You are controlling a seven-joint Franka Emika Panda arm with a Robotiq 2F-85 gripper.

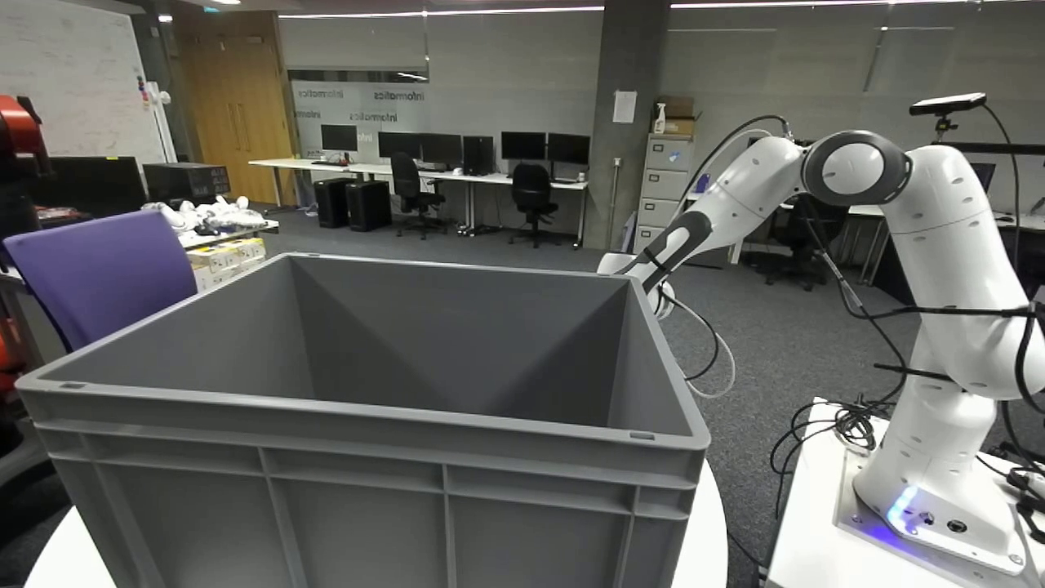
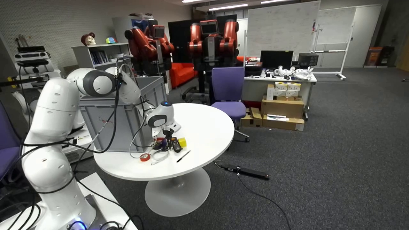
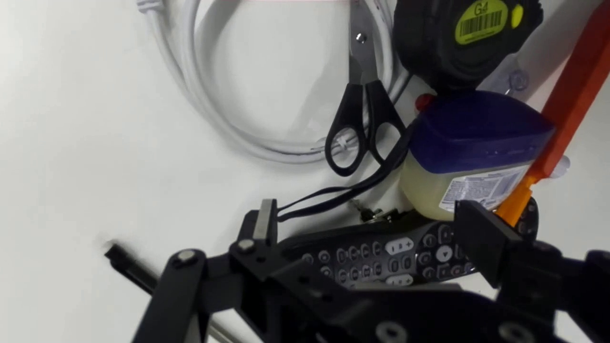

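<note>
My gripper stands open low over the table's clutter, its dark fingers wide apart. A black remote control (image 3: 371,258) lies across the span between them, and the wrist view does not settle whether it is touched. Just beyond the remote, near the right finger, is a tub with a dark blue lid (image 3: 479,134). Farther up lie black-handled scissors (image 3: 361,94), a black tape measure (image 3: 457,43) and a coiled white cable (image 3: 228,128). In exterior view 2 the gripper (image 2: 168,142) points down among these items; the box hides it in exterior view 1.
A tall grey box (image 1: 362,407) stands close beside the arm, empty where its inside shows. A red-orange tool (image 3: 577,85) leans near the tub. A dark pen (image 2: 183,156), red tape roll (image 2: 144,157) and yellow block (image 2: 182,142) lie nearby. The round table's far side (image 2: 207,122) is clear.
</note>
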